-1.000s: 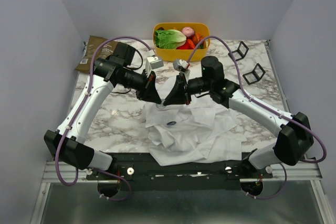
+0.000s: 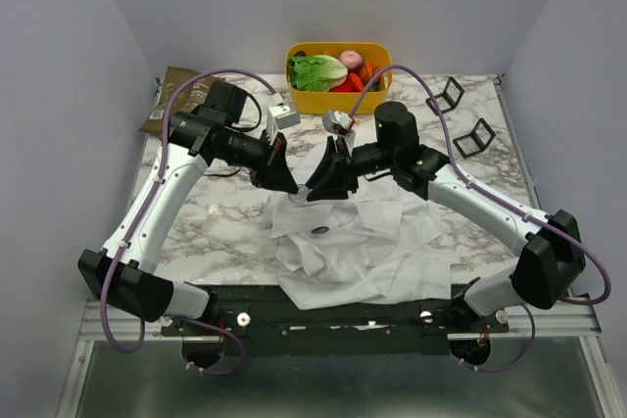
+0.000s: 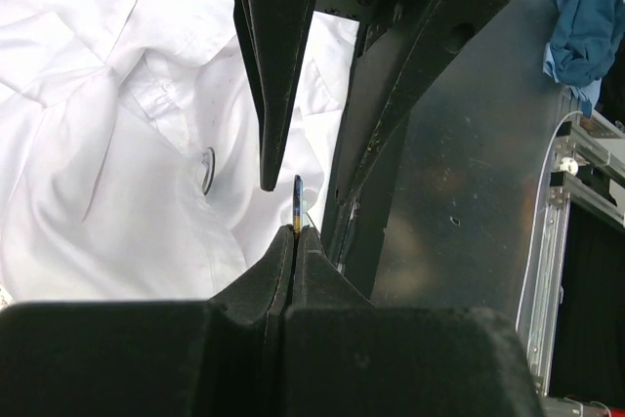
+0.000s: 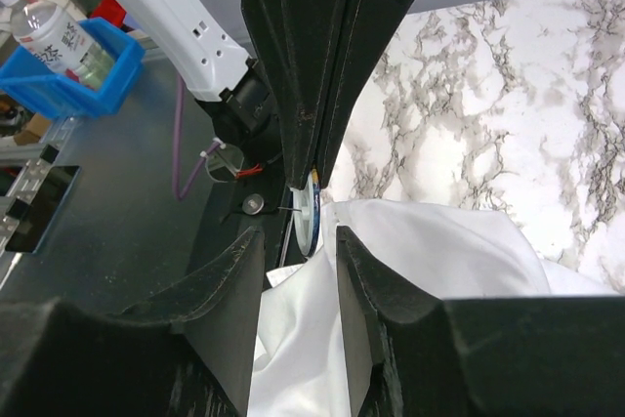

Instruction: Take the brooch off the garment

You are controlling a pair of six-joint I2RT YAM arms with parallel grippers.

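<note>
A thin round brooch (image 4: 311, 217) stands edge-on in the tips of my left gripper (image 2: 293, 190), which is shut on it. Seen from the left wrist, the brooch (image 3: 298, 204) is a narrow strip above the meeting fingers. A fine pin sticks out from its back in the right wrist view. My right gripper is open, its fingertips spread on either side below the disc, with nothing gripped. The white garment (image 2: 338, 242) lies crumpled beneath both grippers. Whether the brooch's lower edge touches the cloth, I cannot tell.
A small dark oval (image 2: 320, 230) lies on the garment. At the back stands a yellow bin (image 2: 338, 102) of vegetables, with a brown bag (image 2: 165, 102) at left and black frames (image 2: 476, 138) at right. Marble tabletop shows on both sides.
My right gripper's fingers have spread apart beside the brooch. The left arm has shifted very slightly to the left, still with the brooch. The garment looks unchanged.
</note>
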